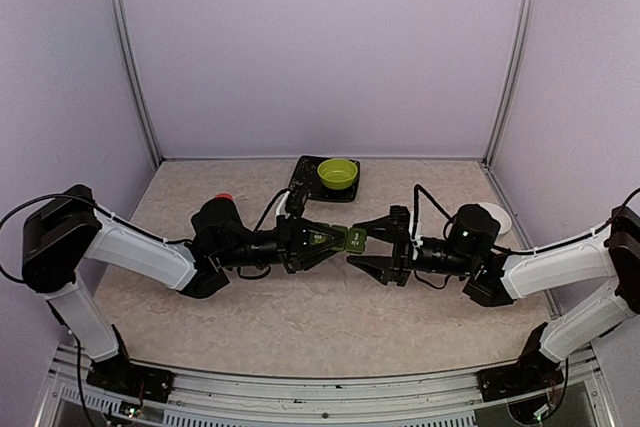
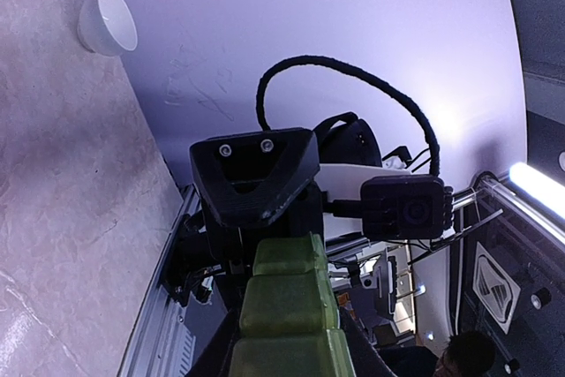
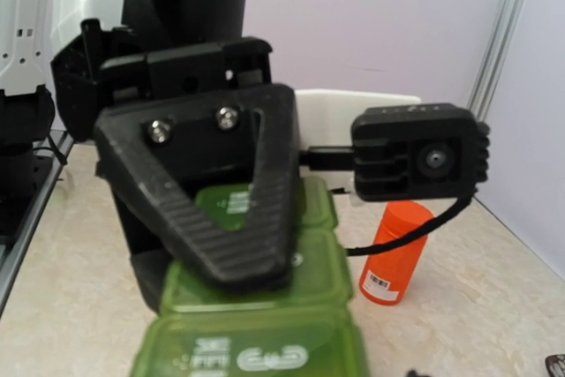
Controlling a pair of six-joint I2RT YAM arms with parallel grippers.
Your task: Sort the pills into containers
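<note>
A green pill box (image 1: 356, 240) with a row of lidded compartments is held above the middle of the table. My left gripper (image 1: 322, 239) is shut on it. In the right wrist view, a black left finger (image 3: 238, 245) lies across the lids; the nearest pill box lid (image 3: 256, 350) shows printed marks and looks closed. From the right, my right gripper (image 1: 358, 247) stands open at the box's free end; whether it touches the box I cannot tell. In the left wrist view the pill box (image 2: 287, 302) runs toward the right arm. No loose pills are visible.
A yellow-green bowl (image 1: 338, 174) sits on a black tray (image 1: 310, 188) at the back. The orange bottle (image 3: 395, 258) stands behind the left arm. A white bowl (image 2: 108, 22) is at the table's right side. The front table is clear.
</note>
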